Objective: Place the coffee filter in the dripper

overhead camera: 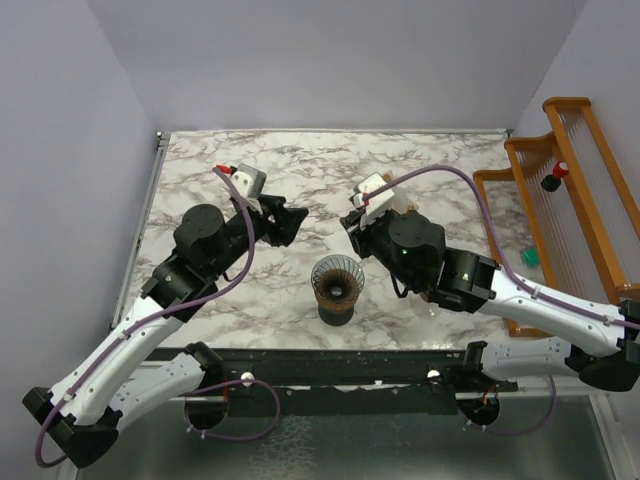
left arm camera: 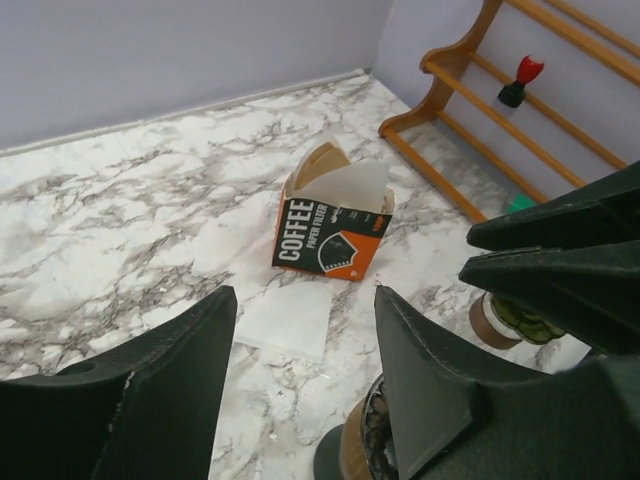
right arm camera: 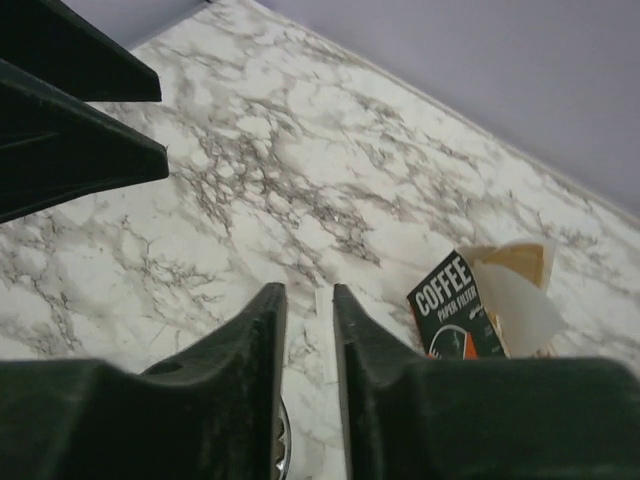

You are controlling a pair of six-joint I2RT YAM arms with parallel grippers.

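Observation:
In the top view the wire dripper [overhead camera: 336,285] stands on its base at the front centre. Behind it a white paper filter [left arm camera: 280,320] lies flat on the table, in front of the coffee filter box [left arm camera: 328,235]. My left gripper [overhead camera: 287,218] is raised behind and left of the dripper; my right gripper [overhead camera: 352,225] is above and right of it, over the paper's area. Both look part open, and I see nothing between their fingers; the right one's lower fingers are blurred in its wrist view.
A wooden rack [overhead camera: 540,200] stands at the right. A jar [left arm camera: 500,320] sits near the box, partly hidden. The back and left of the table are clear.

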